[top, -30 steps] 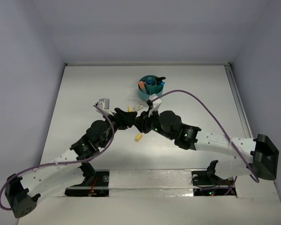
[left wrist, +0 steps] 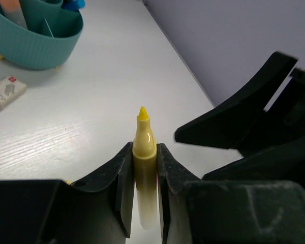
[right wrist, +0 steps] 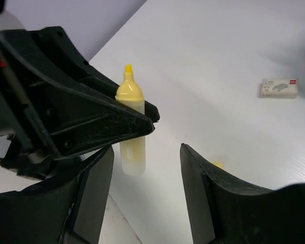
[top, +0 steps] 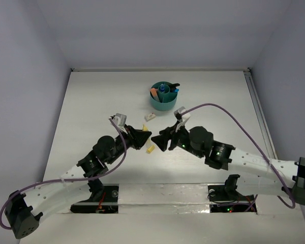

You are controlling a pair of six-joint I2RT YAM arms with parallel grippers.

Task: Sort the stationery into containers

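A yellow highlighter stands upright, tip up, in my left gripper (top: 143, 134), whose fingers are shut on it; it also shows in the right wrist view (right wrist: 133, 152). My right gripper (top: 160, 140) is just to its right, part open with nothing between its fingers. Another yellow item (top: 150, 149) lies on the table below, mostly hidden in both wrist views. A teal organizer (top: 163, 104) at the back holds an orange item, blue items and a black item. A small pale box (top: 150, 117) lies in front of it.
The white table (top: 96, 91) is clear at the left and at the right. Its back and side edges meet grey walls.
My right gripper has pulled away to the right and toward the front, apart from the left one. My left gripper has moved slightly right and toward the front with the highlighter.
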